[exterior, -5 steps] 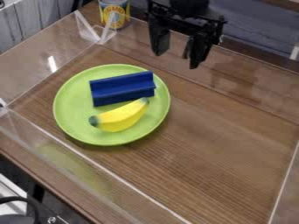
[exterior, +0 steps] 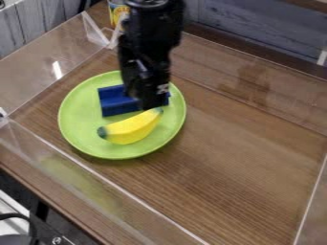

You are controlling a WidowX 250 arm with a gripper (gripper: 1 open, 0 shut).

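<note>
My gripper (exterior: 144,78), black and blurred, stands open over the green plate (exterior: 82,121) at the left, its fingers pointing down. A dark blue block (exterior: 117,103) lies on the plate, partly hidden behind the gripper. A yellow banana (exterior: 129,128) lies on the plate in front of the block.
A can (exterior: 118,15) stands at the back left, mostly hidden by the gripper. The wooden surface (exterior: 243,153) to the right is clear. Clear walls edge the left and front, and a grey panel runs along the back.
My gripper has come down and to the left, from the back centre to over the blue block on the plate, hiding much of it and the can.
</note>
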